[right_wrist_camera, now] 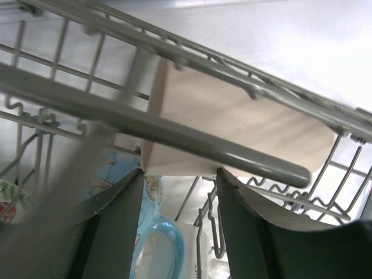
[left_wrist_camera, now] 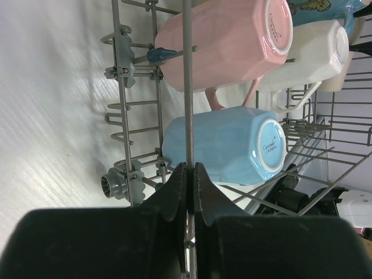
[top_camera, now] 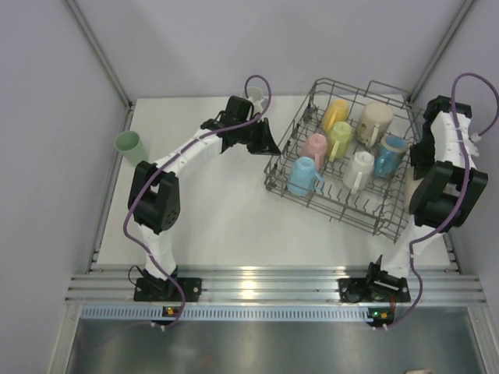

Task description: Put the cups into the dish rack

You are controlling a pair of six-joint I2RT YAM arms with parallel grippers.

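The grey wire dish rack (top_camera: 343, 209) stands tilted at the right of the table, with several cups lying in it. Among them are a light blue cup (left_wrist_camera: 221, 142), a pink cup (left_wrist_camera: 226, 43) and a white cup (top_camera: 359, 171). On the rack's left top wire my left gripper is shut. At the rack's right side my right gripper has its fingers apart, nothing seen held between them. Just beyond these fingers is a beige cup (right_wrist_camera: 232, 119), inside the rack. A green cup (top_camera: 131, 146) stands at the far left.
Behind my left gripper a pale cup (top_camera: 255, 92) is partly hidden by the arm. The table's middle and front left (top_camera: 226, 218) are bare. A wall (top_camera: 475, 101) rises close behind the right arm.
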